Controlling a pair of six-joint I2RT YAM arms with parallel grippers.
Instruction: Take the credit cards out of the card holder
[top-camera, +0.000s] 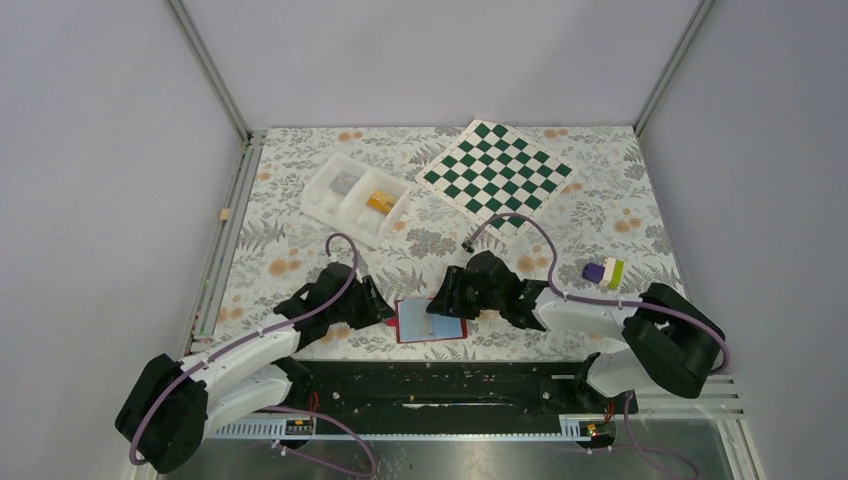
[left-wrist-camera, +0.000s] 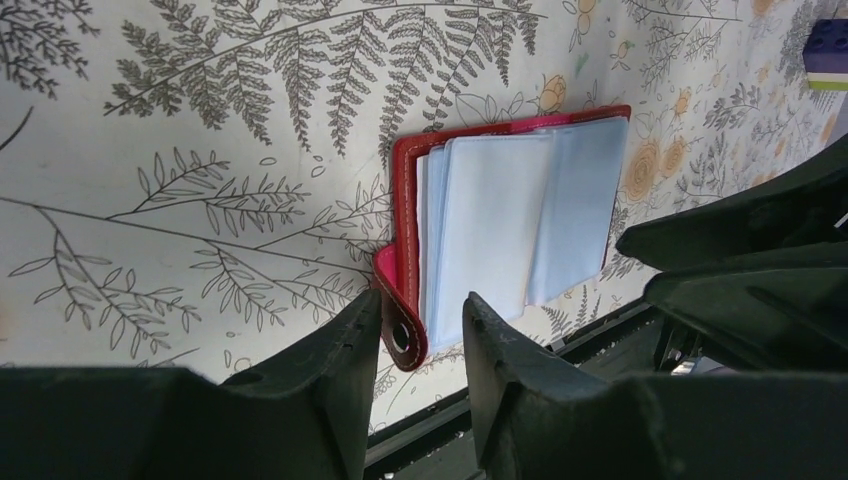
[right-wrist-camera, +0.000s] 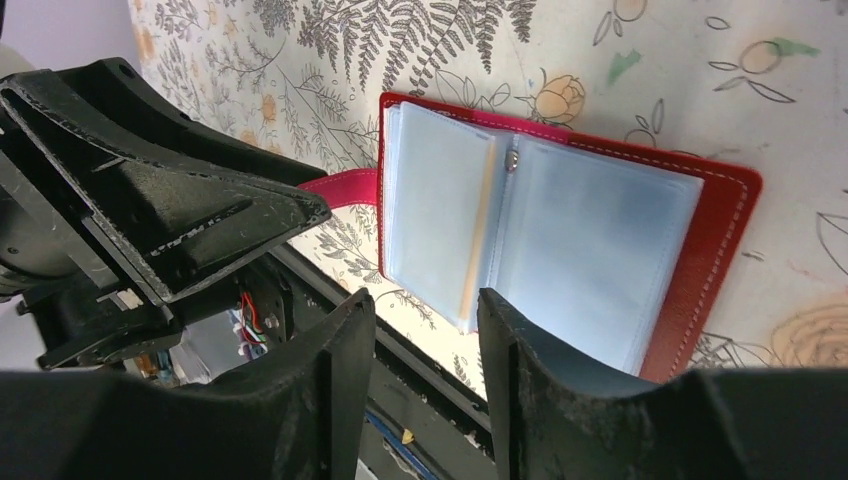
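Note:
The card holder (top-camera: 415, 322) lies spread open near the table's front edge, red-brown with clear, pale-blue sleeves (right-wrist-camera: 590, 240) on both sides. Its red strap (left-wrist-camera: 402, 320) sticks out on the left. My left gripper is partly open at this strap; the strap shows between its fingers, but whether they touch it cannot be told. Partly open too, my right gripper hangs over the holder by the front edge of its middle, gripping nothing. A cream band (right-wrist-camera: 477, 230) runs beside the fold. Whether cards sit in the sleeves is unclear.
At the back left stands a white divided box (top-camera: 340, 214) with a grey item and an orange one (top-camera: 382, 201) inside. A green checkered board (top-camera: 497, 177) lies at the back. Purple and yellow-green blocks (top-camera: 613, 272) are at the right. Both arms are close together.

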